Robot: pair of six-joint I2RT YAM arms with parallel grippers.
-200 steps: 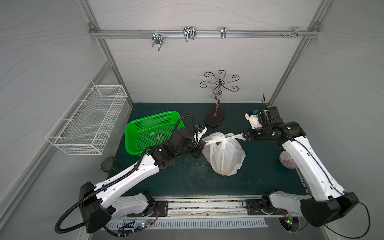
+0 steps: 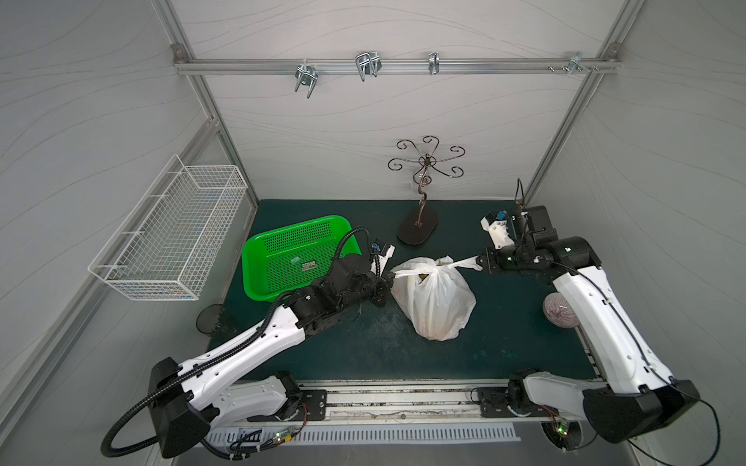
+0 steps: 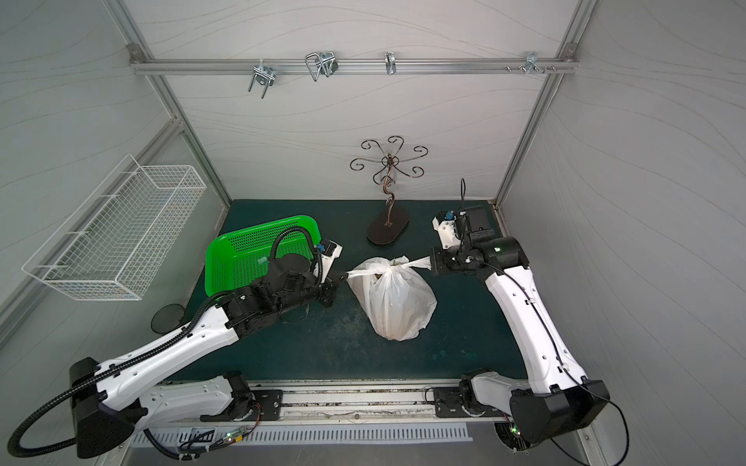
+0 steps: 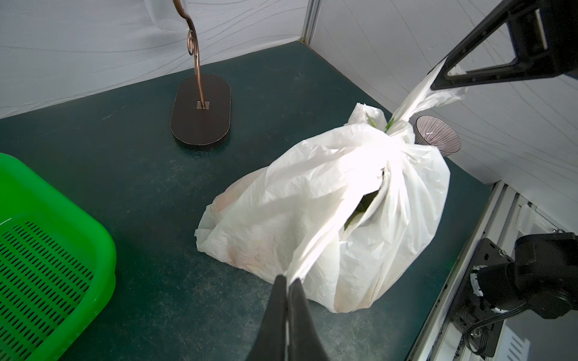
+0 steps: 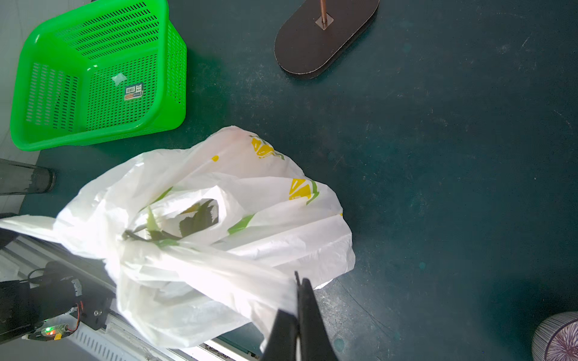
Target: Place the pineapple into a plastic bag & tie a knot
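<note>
The white plastic bag (image 2: pixel 435 303) stands full on the dark green table, its top gathered and crossed at the middle. Through a gap in the plastic, green pineapple leaves (image 5: pixel 198 221) show; the rest of the fruit is hidden. My left gripper is shut on one twisted bag end, which stretches to the left of the bag. On the opposite side, my right gripper is shut on the other end and pulls it out to the right. Whether the crossing is a firm knot, I cannot tell.
A green basket (image 5: pixel 174 78) lies behind the left arm. A metal stand with a dark base (image 2: pixel 418 225) is behind the bag, and a round patterned cup (image 2: pixel 559 310) sits at the right edge. Table in front of the bag is clear.
My left gripper has drawn slightly left over the last second, pulling its end along. The right gripper has shifted slightly right.
</note>
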